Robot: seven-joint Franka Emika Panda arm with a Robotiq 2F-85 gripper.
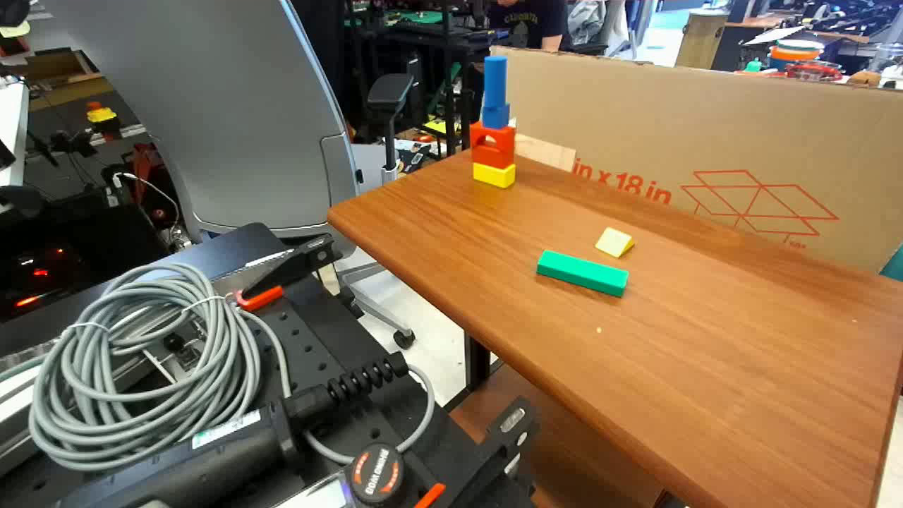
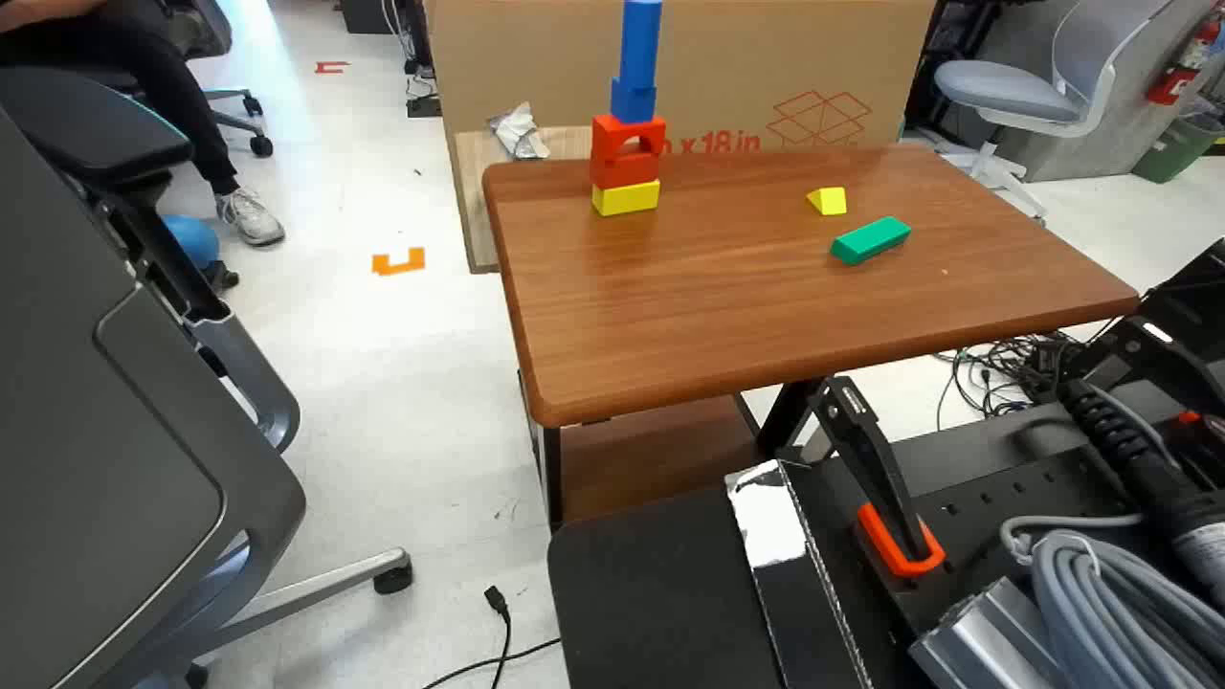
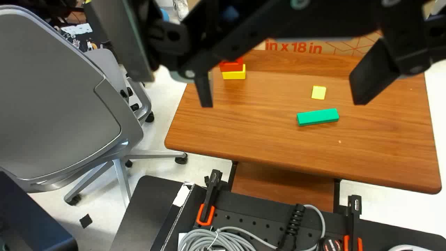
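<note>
On the wooden table [image 1: 719, 372] a tower rises near the far left corner. Its base is a yellow block [image 2: 626, 199]. Red blocks [image 2: 626, 170], the upper one arched, sit above it, then a small blue block [image 2: 633, 102] and a tall blue cylinder [image 2: 640, 46]. A green rectangular block [image 1: 582, 272] lies flat to the right, with a small yellow wedge [image 1: 614, 242] just behind it. In the wrist view my gripper is open, its fingers wide apart and nothing between them. It hides the tower's upper part there. Neither exterior view shows the gripper.
A cardboard box [image 1: 643, 118] stands upright along the table's back edge. The grey chair [image 1: 228, 110] is beside the table's left end. A coiled grey cable [image 1: 144, 364] and clamps lie on the black base in front. Much of the tabletop is clear.
</note>
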